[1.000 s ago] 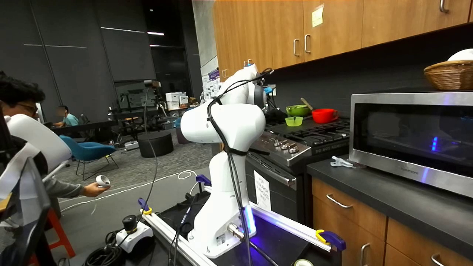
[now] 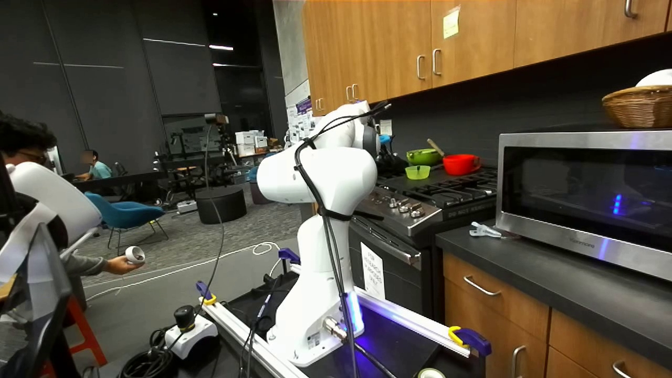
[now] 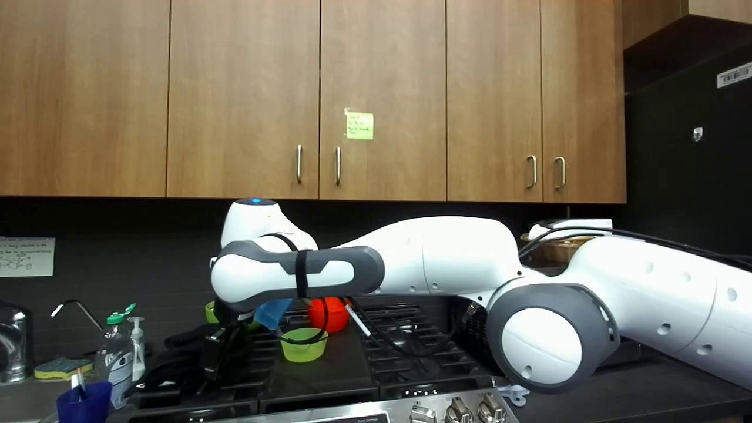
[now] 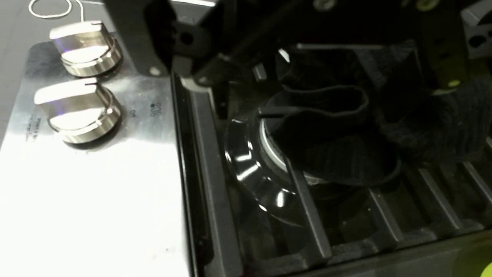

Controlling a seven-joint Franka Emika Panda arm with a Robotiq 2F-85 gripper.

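Dark cloth, perhaps an oven mitt [image 4: 341, 147], lies bunched over a left burner of the stove. In the wrist view my gripper is open above it, one finger on each side of the picture, and no grip on the cloth shows. Exterior view 2 has the gripper [image 3: 215, 349] pointing down beside the black cloth [image 3: 176, 363]; dark on dark hides whether they touch. A light green bowl [image 3: 303, 345] sits on the stove's middle, with a red pot [image 3: 329, 315] behind it. My arm hides part of a blue object [image 3: 272, 312].
Stove knobs [image 4: 85, 110] line the front panel. A green pot [image 2: 423, 157] stands at the back of the stove. Left of the stove are a soap bottle [image 3: 116, 356] and a blue cup [image 3: 84, 403]. A microwave [image 2: 586, 195] occupies the right counter.
My arm's wrist end has moved lower and slightly to the right in exterior view 1. The pots and bowl there have stayed put. The person's hand at left has shifted left.
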